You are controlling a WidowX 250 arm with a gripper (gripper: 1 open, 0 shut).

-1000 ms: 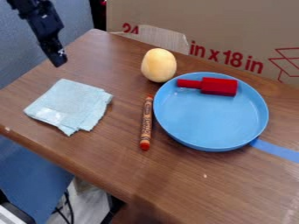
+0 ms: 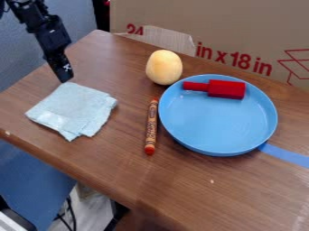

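Observation:
My gripper (image 2: 60,70) hangs at the upper left, low over the table just behind a folded pale blue cloth (image 2: 71,110); whether it is open or shut is too small to tell. A red-orange crayon-like stick (image 2: 152,128) lies in the middle. Behind it stands a yellow potato-like object (image 2: 164,66). On the right is a blue plate (image 2: 218,126) with a red brush-like object (image 2: 225,87) lying on it.
A cardboard box (image 2: 241,36) stands along the back. Blue tape (image 2: 285,155) runs right of the plate. The table's left edge drops away beside the cloth; the front of the table is bare.
My gripper came down from higher at the left toward the cloth. The objects on the table have not moved.

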